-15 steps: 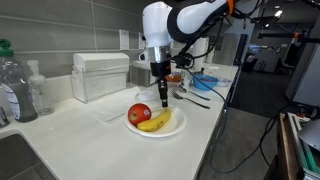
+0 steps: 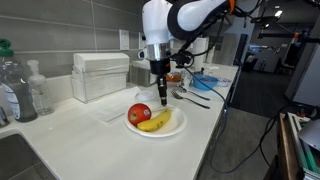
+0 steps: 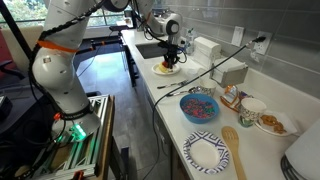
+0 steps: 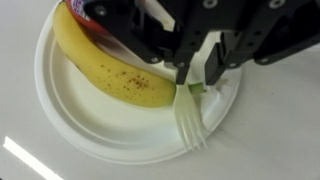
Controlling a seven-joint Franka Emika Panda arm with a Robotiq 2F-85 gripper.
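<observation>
My gripper is over the white plate [image 4: 70, 125], its fingers apart with a gap between them. A pale plastic fork [image 4: 189, 118] lies below the fingertips, tines toward the plate's near rim. Its upper end passes under the left finger, and contact cannot be made out. Beside it on the plate rests a yellow banana [image 4: 120, 78], its stem end close to the fork. A red apple [image 2: 139, 113] sits at the plate's left in the first exterior view, with the banana in front of it.
Dark metal cutlery [image 2: 190, 97] lies right of the plate. White boxes [image 2: 100, 75] stand against the wall, with bottles [image 2: 38, 90] at the left by the sink. A blue bowl [image 3: 199, 108] and a patterned plate [image 3: 206, 151] are farther along the counter.
</observation>
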